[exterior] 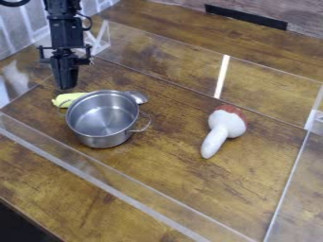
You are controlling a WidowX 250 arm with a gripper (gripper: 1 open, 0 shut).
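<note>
My gripper (64, 77) hangs at the upper left, above and behind a steel pot (102, 121), its fingers pointing down and looking shut, though small in view. A yellow item (66, 99), perhaps a cloth, lies just behind the pot's left side, below the gripper, with a small silver object (139, 97) by the pot's back right. A white object with a red patch (225, 128) and a long rounded end lies on the right side of the wooden table.
Clear low walls or panels border the work area, with a white strip (222, 77) at the back. Bare wood (177, 170) fills the middle and front of the area.
</note>
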